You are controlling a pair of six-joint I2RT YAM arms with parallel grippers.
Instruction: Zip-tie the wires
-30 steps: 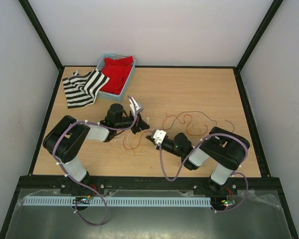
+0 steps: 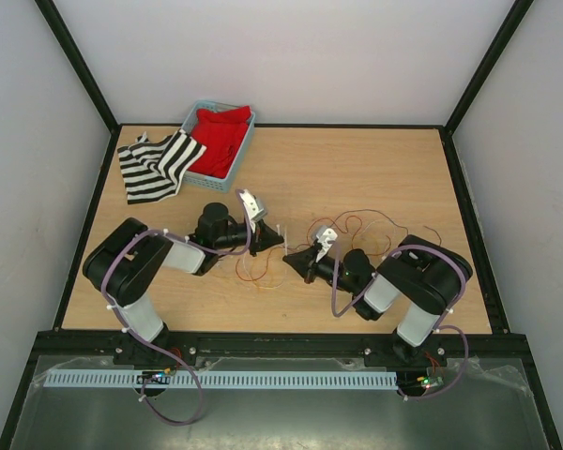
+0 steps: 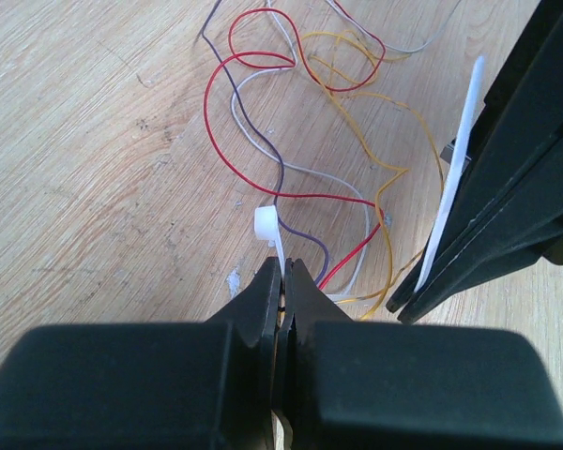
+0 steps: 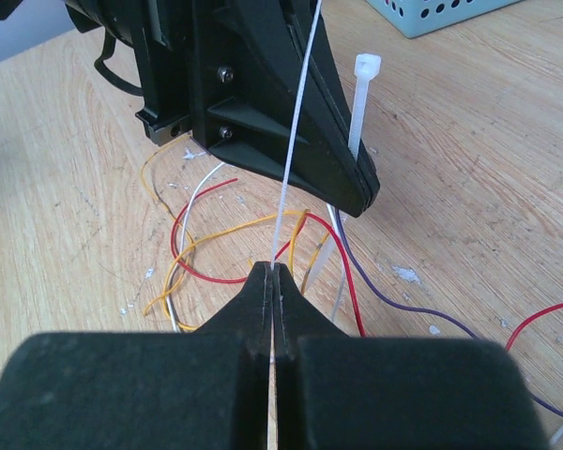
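Observation:
My left gripper is shut on a thin white zip tie, whose square head (image 3: 266,225) sticks up above the fingertips. Facing it at close range, my right gripper is shut on a thin white zip-tie tail (image 4: 296,141) that rises from its tips. A pale strip continues below the left fingers in the right wrist view, beside the wires; whether head and tail belong to one tie is hard to tell. Red, yellow, white and purple wires (image 3: 263,183) run beneath both grippers. Their crossing with the tie is partly hidden by the fingers.
A blue basket (image 2: 202,105) with red cloth (image 2: 220,141) stands at the back left, a striped cloth (image 2: 152,169) beside it. Loose wire loops (image 2: 361,214) spread to the right. The back right of the table is clear.
My right gripper has rolled at the wrist, and a white tail now stands upright at its tips in the top view. My left gripper has shifted slightly right.

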